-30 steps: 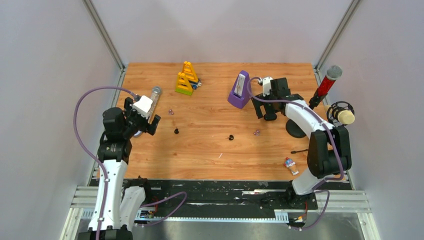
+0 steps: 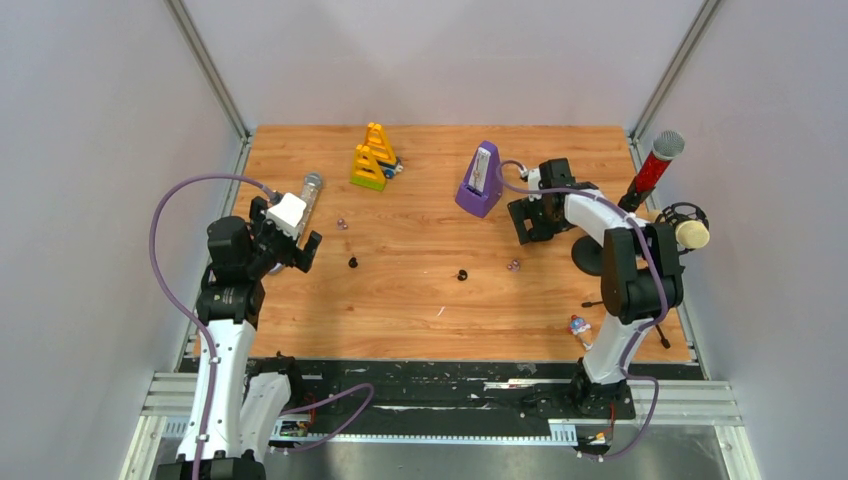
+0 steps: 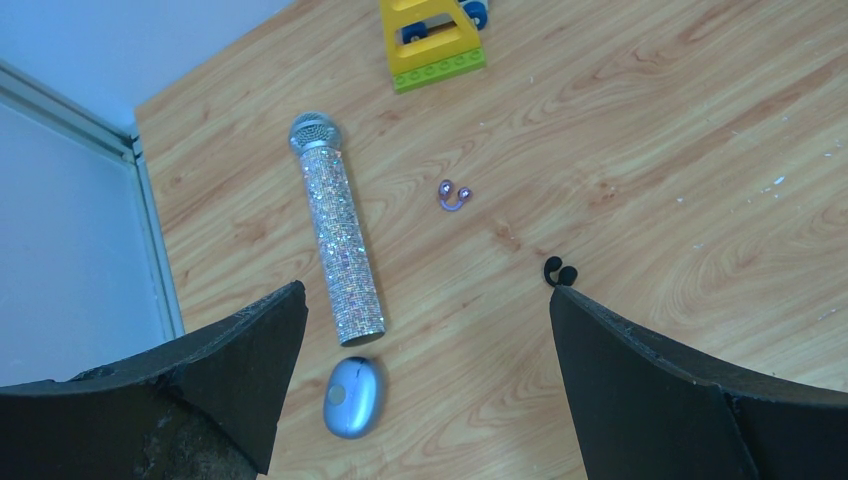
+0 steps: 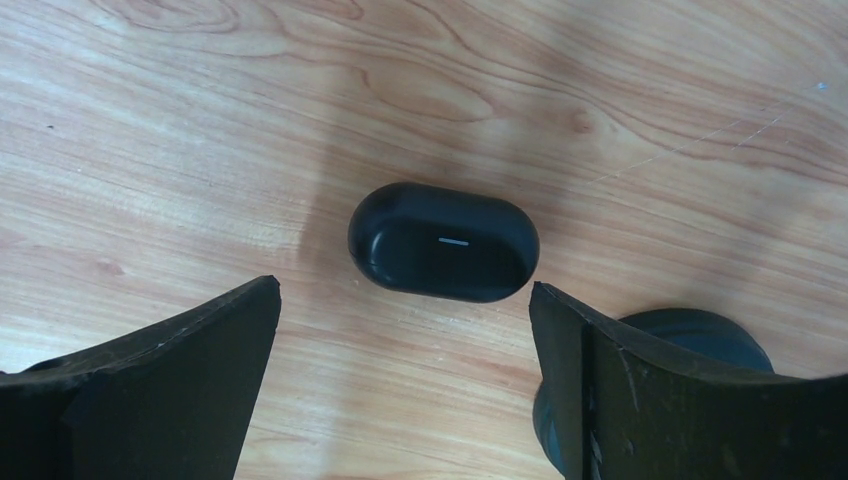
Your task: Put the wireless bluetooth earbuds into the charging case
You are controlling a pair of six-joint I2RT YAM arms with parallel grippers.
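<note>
A closed black charging case [image 4: 443,242], oval with a small light mark on it, lies on the wooden table in the right wrist view. Above and around it my right gripper is open, the case just ahead of the fingertips and not gripped. Black earbuds [image 2: 353,262] lie left of centre and another black piece [image 2: 462,275] right of centre. Purple earbuds [image 3: 455,196] sit near the silver microphone, with a second purple piece [image 2: 513,265] below the right gripper in the top view. My left gripper hangs open and empty over the table's left side.
The silver microphone [image 3: 342,240] and a blue mouse-like object [image 3: 352,397] lie at left. Yellow toy frames [image 2: 374,160] and a purple metronome [image 2: 480,180] stand at the back. A black disc [image 2: 588,255] is close by the right gripper. The table's middle is mostly clear.
My right arm has shifted a little, its elbow swinging left and its gripper settling slightly lower in the top view around the case. The left arm looks almost still.
</note>
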